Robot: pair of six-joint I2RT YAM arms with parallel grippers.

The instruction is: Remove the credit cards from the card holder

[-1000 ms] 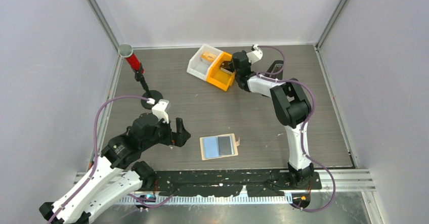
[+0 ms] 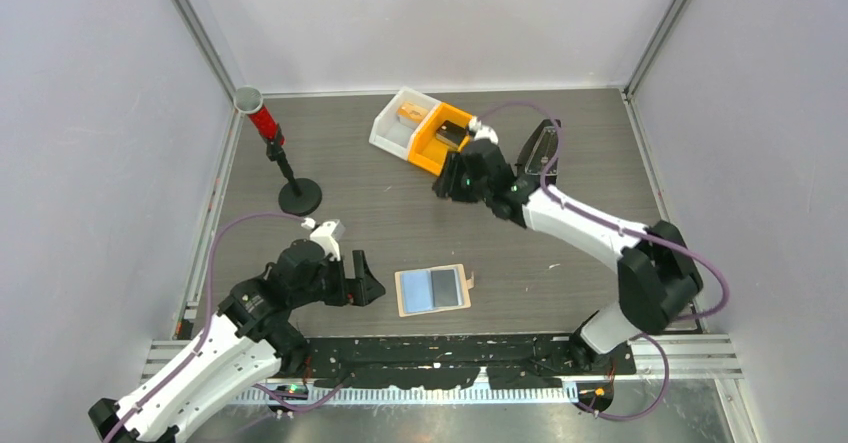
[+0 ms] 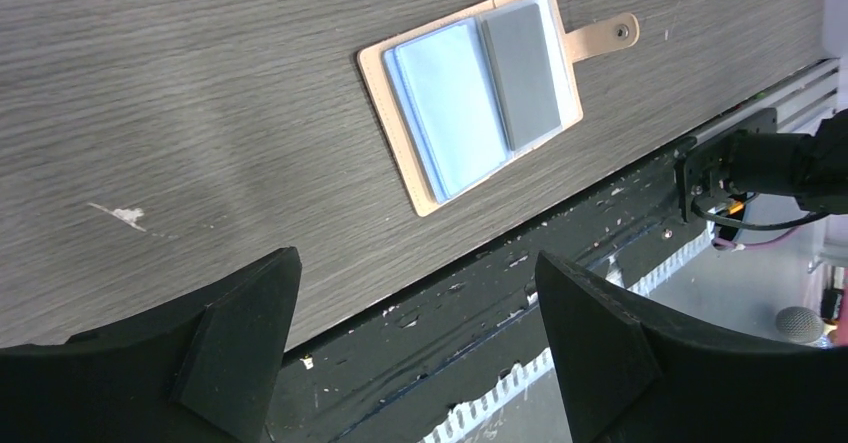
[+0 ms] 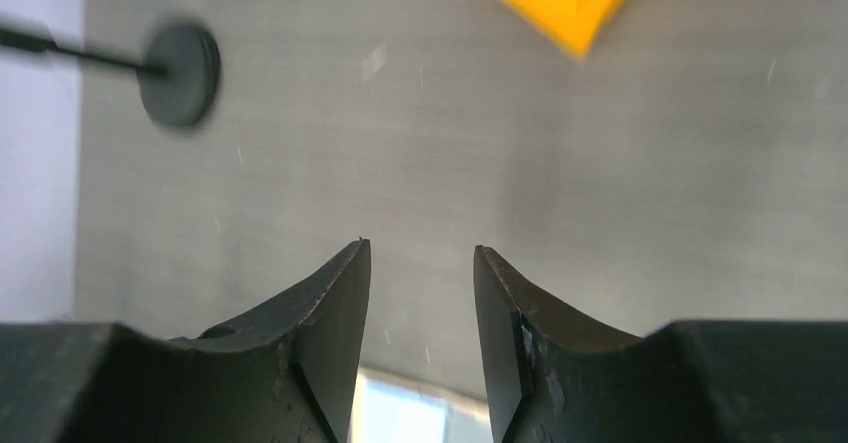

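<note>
The card holder (image 2: 433, 289) lies open and flat near the table's front, tan-edged with a strap to its right. In the left wrist view, a light blue card (image 3: 452, 106) fills its left side and a grey card (image 3: 521, 75) its right, under clear sleeves. My left gripper stands open to the left of the holder, nothing between its fingers. Over the table's middle, in front of the orange bin, my right gripper is open and empty. Only the holder's edge (image 4: 465, 403) shows at the bottom of the blurred right wrist view.
A white bin (image 2: 392, 128) and an orange bin (image 2: 428, 156), each holding an item, stand at the back. A black case (image 2: 541, 148) lies behind the right arm. At left is a red lamp-like stand (image 2: 300, 196). Bare table surrounds the holder.
My right arm has swung from over the orange bin forward and left across the table. The left gripper has shifted slightly right and forward. The card holder has stayed put.
</note>
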